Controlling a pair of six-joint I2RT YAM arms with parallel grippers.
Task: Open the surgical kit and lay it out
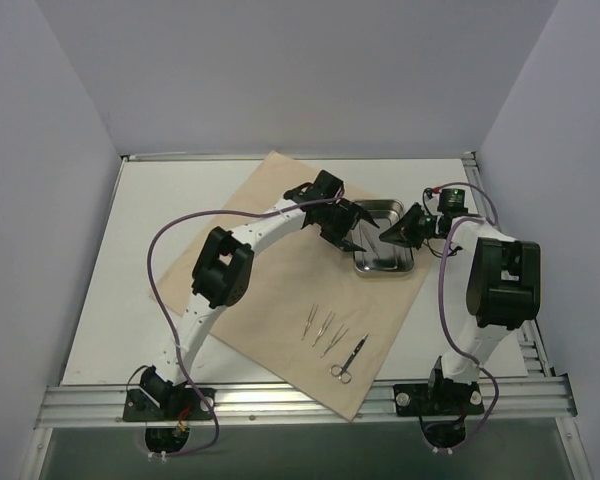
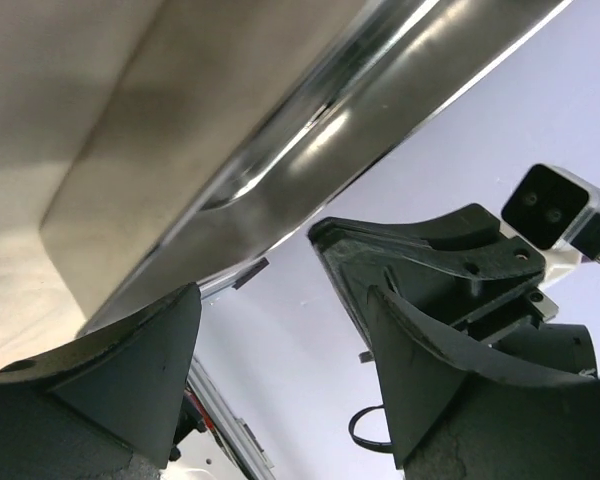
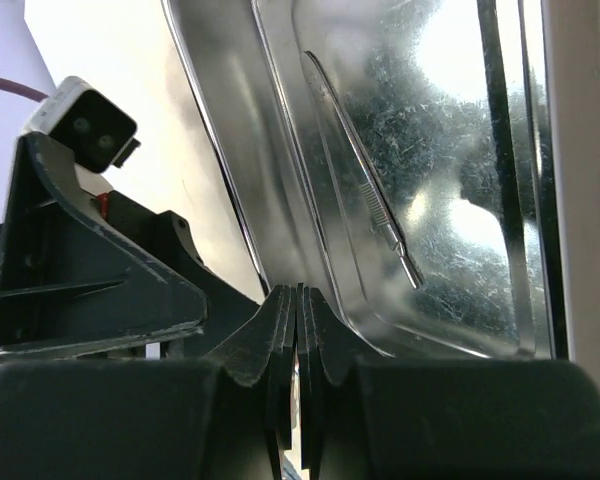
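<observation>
The steel tray (image 1: 384,262) sits on the beige cloth, with a thin instrument (image 3: 360,150) lying inside it. My left gripper (image 1: 354,226) is open at the tray's left wall; its wrist view shows the tray rim (image 2: 310,150) close above its spread fingers, nothing clearly held. My right gripper (image 1: 408,224) is shut over the tray's right side, nothing visible between its fingers. Scissors (image 1: 342,369) and several slim instruments (image 1: 325,327) lie in a row on the lower part of the cloth (image 1: 260,300).
The white table (image 1: 150,230) is clear to the left of the cloth. Grey walls surround the workspace. Both arms come close together around the tray.
</observation>
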